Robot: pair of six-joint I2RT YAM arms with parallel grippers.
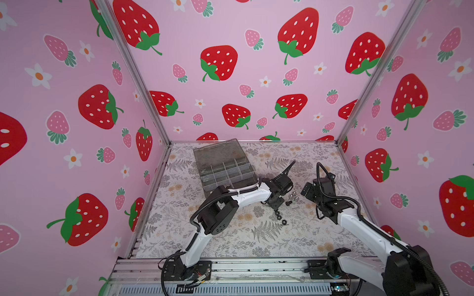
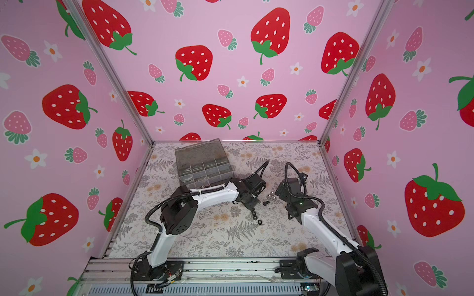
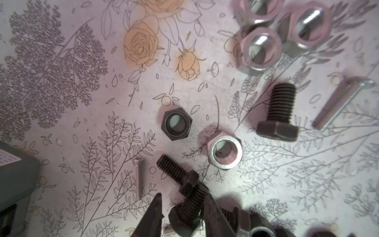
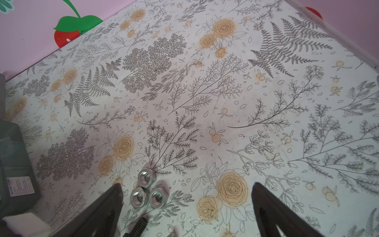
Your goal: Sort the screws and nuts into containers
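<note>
In the left wrist view my left gripper stands part open, pointing down over the cluster of screws. A black bolt (image 3: 196, 199) lies between its fingers, with a gap on the left side; another black bolt (image 3: 171, 167) lies just ahead of it. Beyond are a black nut (image 3: 176, 124), a silver nut (image 3: 225, 150), a thin silver screw (image 3: 138, 179), an upright-looking black bolt (image 3: 279, 112) and a long silver screw (image 3: 341, 103). The divided organizer box (image 1: 222, 170) stands open at the back left. My right gripper is open and empty.
A group of silver nuts (image 3: 262, 49) lies at the far right of the left wrist view, also in the right wrist view (image 4: 146, 177). A black nut (image 1: 284, 222) sits near the front. The right and back table areas are otherwise clear.
</note>
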